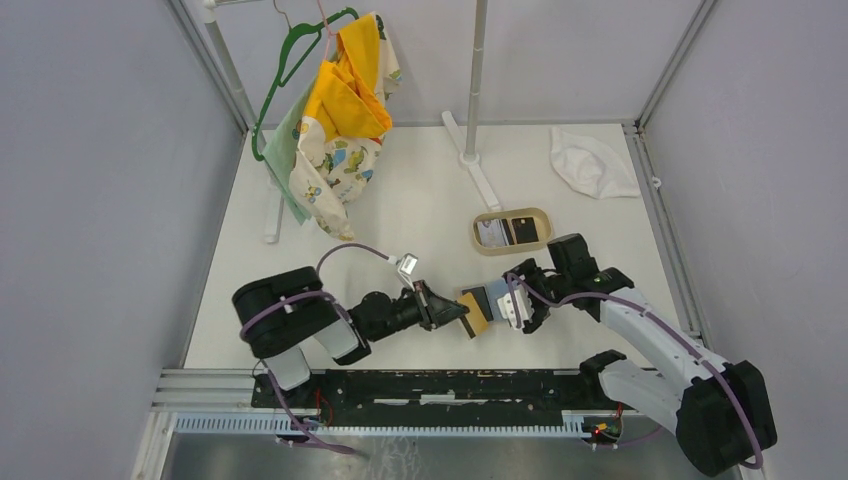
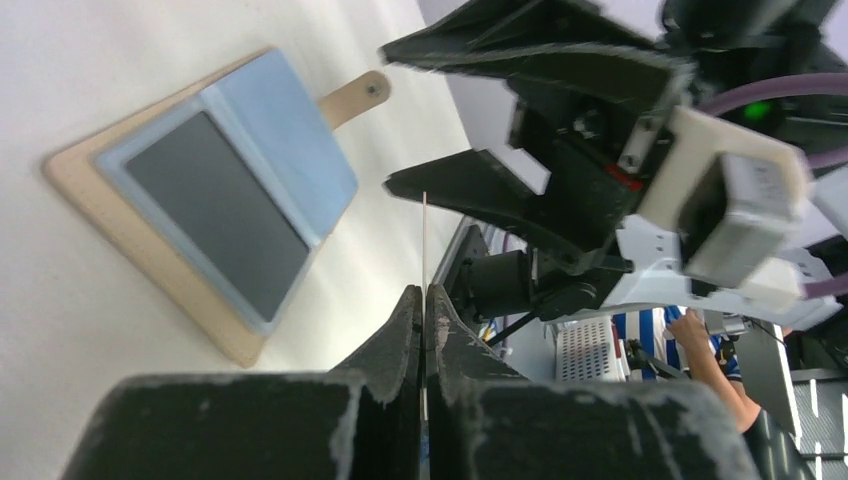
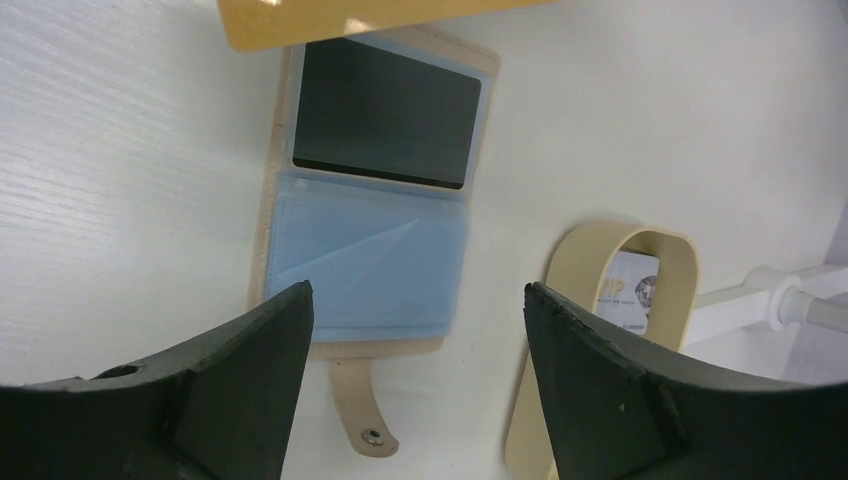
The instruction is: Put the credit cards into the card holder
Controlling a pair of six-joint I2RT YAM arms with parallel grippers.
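Note:
My left gripper [image 1: 462, 306] is shut on a yellow-gold card [image 1: 474, 318] with a dark stripe. That card shows edge-on as a thin line in the left wrist view and crosses the top of the right wrist view as a golden strip [image 3: 350, 18]. The card holder [image 3: 368, 260] lies flat on the table, beige with bluish clear sleeves, a dark panel and a snap strap at one end. Over its blue half, my right gripper is partly open with nothing between its fingers. From above, the right gripper hides part of the holder.
Behind the holder stands a beige tray [image 1: 478, 240] with several cards in it. A white cloth [image 1: 592, 165] lies at the back right; a rack with a hanging patterned apron [image 1: 345, 160] occupies the back left. The table's left middle is bare.

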